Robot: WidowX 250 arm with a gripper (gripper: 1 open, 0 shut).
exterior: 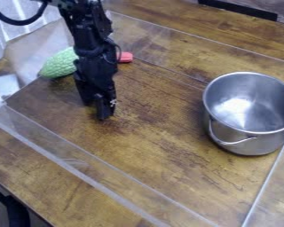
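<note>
My black gripper (97, 106) hangs low over the wooden table at the left centre, its fingertips down near the surface. Whether it is open or shut is too dark to tell. Behind it lies a pale green corn-like object (59, 64), partly hidden by the arm. A small red object (124, 57) lies just right of the arm, behind the gripper.
A large steel pot (248, 115) stands at the right. The middle and front of the wooden table (151, 173) are clear. Clear plastic strips run along its edges, and a crumpled white object (3, 82) is at the far left.
</note>
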